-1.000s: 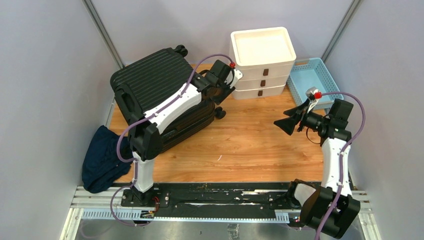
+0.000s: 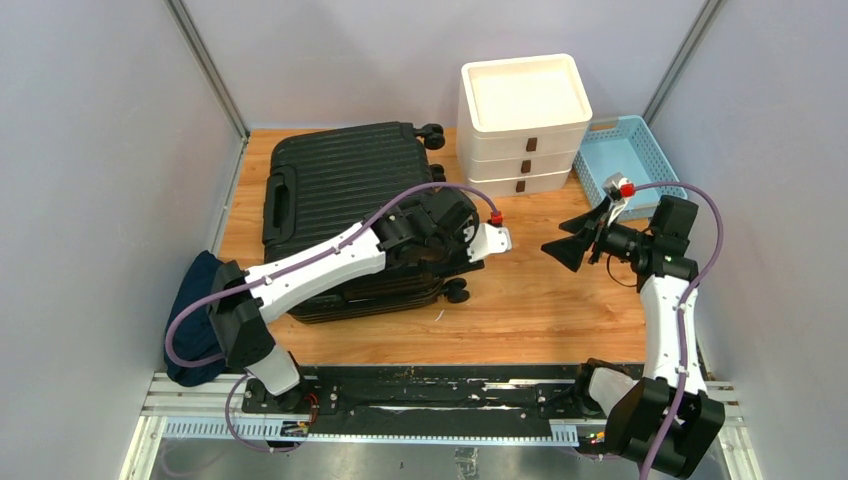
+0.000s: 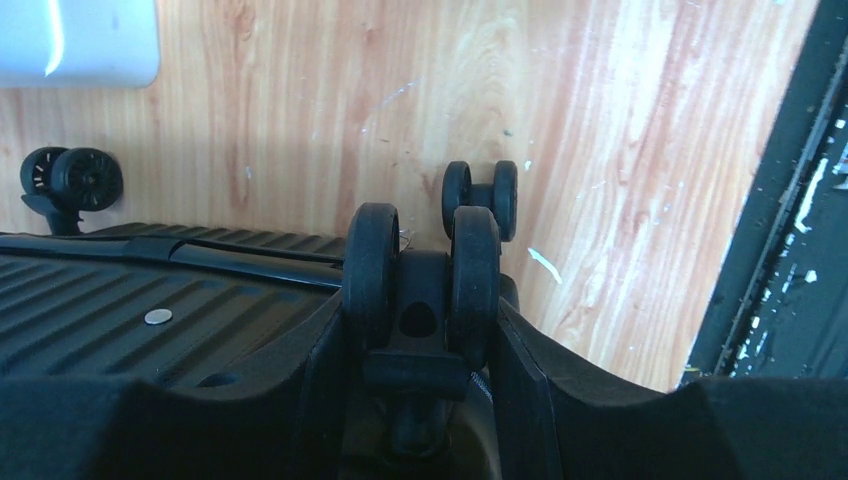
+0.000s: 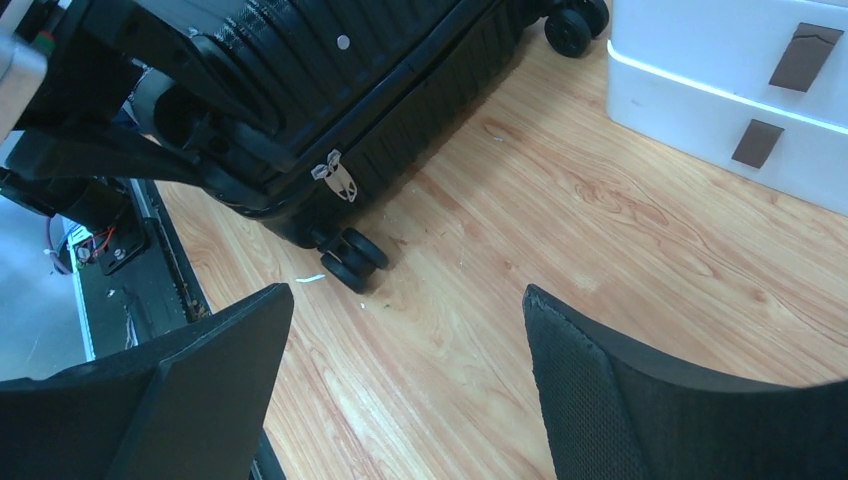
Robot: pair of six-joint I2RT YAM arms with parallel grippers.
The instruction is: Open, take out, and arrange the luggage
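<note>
The black ribbed suitcase [image 2: 345, 185] lies on its side on the wooden board at the left, wheels toward the middle. My left gripper is shut on one of its wheels [image 3: 470, 290], seen close in the left wrist view; another wheel below it rests near the board. In the right wrist view the zipper pull [image 4: 337, 176] shows on the suitcase's side. My right gripper stands open over the right part of the board, apart from the suitcase, with nothing between its fingers.
A white drawer unit [image 2: 525, 145] stands at the back, with a blue basket [image 2: 640, 150] to its right. A dark blue cloth [image 2: 185, 310] lies by the left wall. The middle right of the board is clear. A dark rail [image 2: 450, 400] runs along the front edge.
The suitcase has swung toward the front and right, with my left gripper moving down the view along with it. The right arm has moved only very slightly.
</note>
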